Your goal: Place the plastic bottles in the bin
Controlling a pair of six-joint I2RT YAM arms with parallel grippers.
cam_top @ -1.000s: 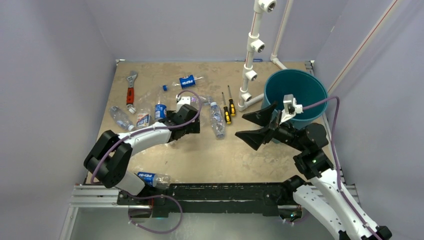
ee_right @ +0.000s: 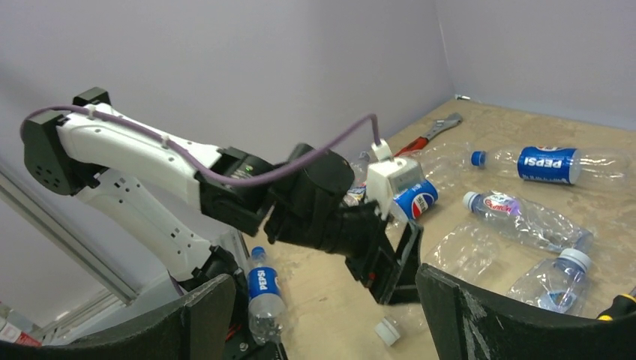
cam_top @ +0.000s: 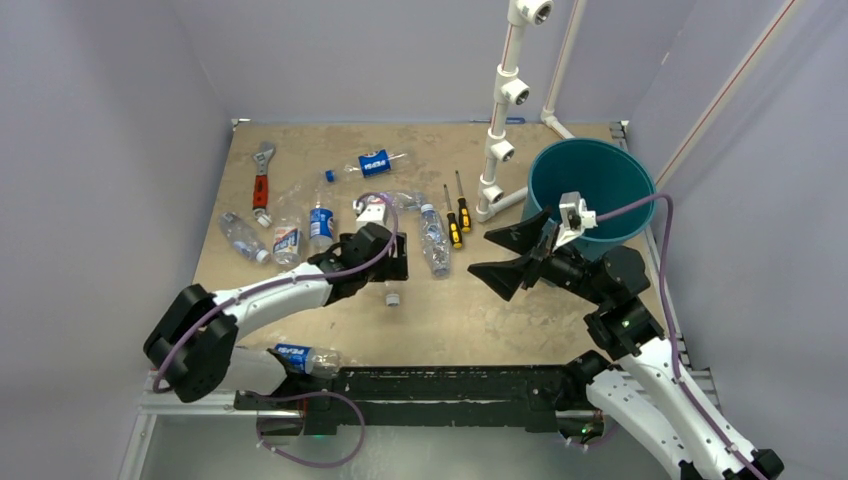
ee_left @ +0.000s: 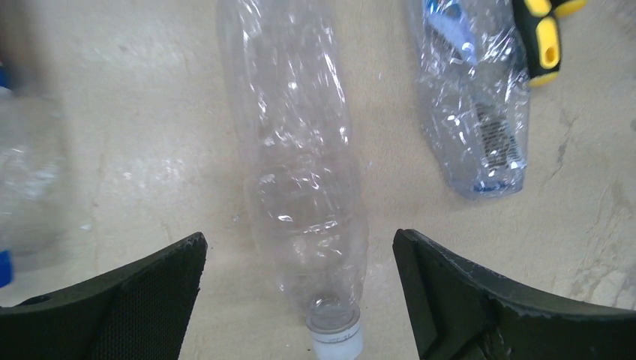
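My left gripper (cam_top: 385, 258) hangs over a clear bottle with a white cap (ee_left: 300, 195), which lies lengthwise between its parted, open fingers, apparently not gripped. A crinkled bottle (ee_left: 472, 112) lies to its right. More plastic bottles lie around: a small one (cam_top: 241, 236), Pepsi bottles (cam_top: 373, 163) at the back, and one (cam_top: 307, 360) at the front edge. My right gripper (cam_top: 508, 255) is open and empty, in front of the teal bin (cam_top: 585, 160).
A red-handled wrench (cam_top: 260, 189) lies at the back left, two screwdrivers (cam_top: 453, 229) right of the bottles. A white pipe stand (cam_top: 495, 150) rises beside the bin. The front right of the board (cam_top: 470, 330) is clear.
My left arm's elbow has moved toward the front left, and its gripper has shifted slightly right over the white-capped bottle. The right arm is nearly still.
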